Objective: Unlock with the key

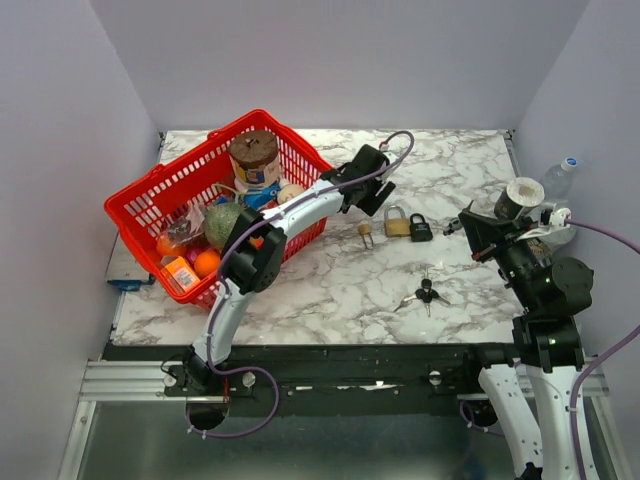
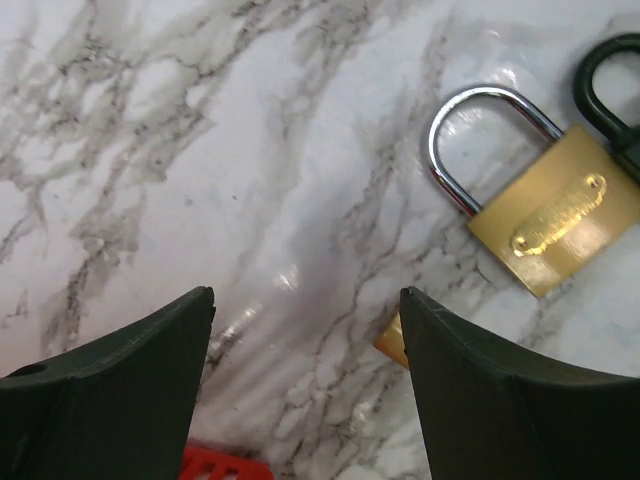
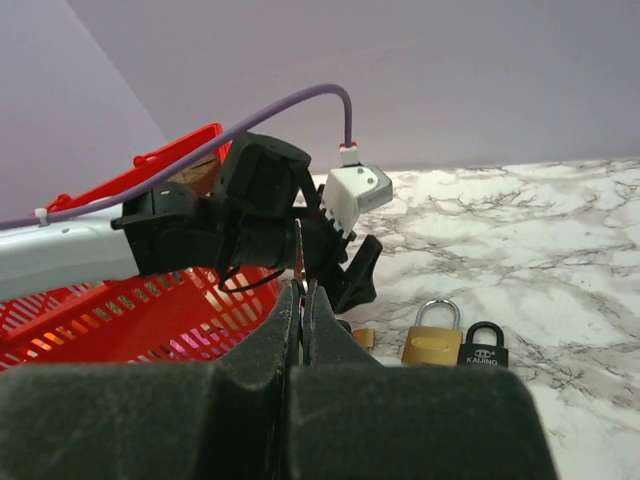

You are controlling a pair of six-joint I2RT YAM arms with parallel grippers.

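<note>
On the marble table, a brass padlock (image 1: 397, 227) and a black padlock (image 1: 421, 230) lie side by side, the brass one clearest in the left wrist view. A small brass piece with prongs (image 1: 364, 229) is left of them. My left gripper hangs open above the table, left of the padlocks, with nothing between its fingers. My right gripper (image 1: 473, 238) is shut at the table's right side, with a thin upright sliver at its tips, possibly a key (image 3: 298, 255). A key bunch (image 1: 427, 295) lies nearer the front edge.
A red basket (image 1: 145, 193) full of food items fills the left side. A tape roll (image 1: 525, 190) and a bottle (image 1: 560, 175) stand at the right. The back middle of the table is clear.
</note>
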